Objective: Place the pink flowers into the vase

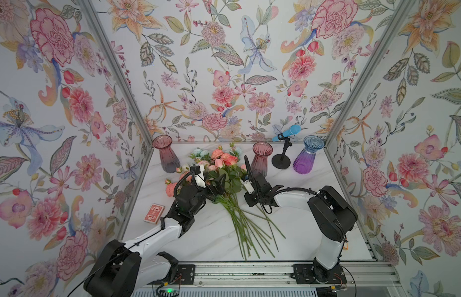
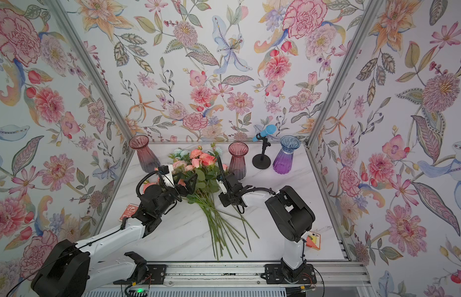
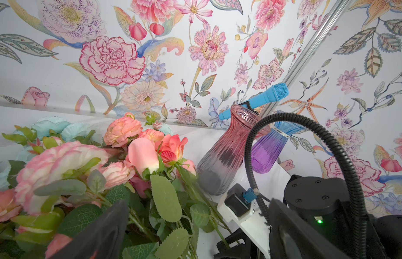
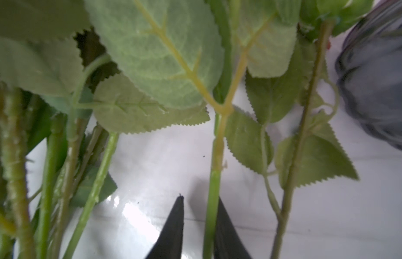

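Note:
Pink and coral flowers (image 1: 225, 159) lie in a heap at the table's middle, their green stems (image 1: 245, 230) fanning toward the front edge. In the right wrist view my right gripper is part open, and one green stem (image 4: 213, 185) runs by its right finger; whether it lies between the fingers I cannot tell. Left of the stems, over the blossoms, my left gripper (image 1: 216, 184) stands open; its blurred fingers (image 3: 108, 224) frame leaves in the left wrist view. A reddish vase (image 3: 226, 151) is upright behind the right gripper, empty.
Another reddish vase (image 1: 166, 153) stands at the back left, and a blue-purple vase (image 1: 307, 156) at the back right. A blue microphone on a black stand (image 1: 281, 160) is between vases. Playing cards (image 1: 154, 213) lie at left. The front right is mostly clear.

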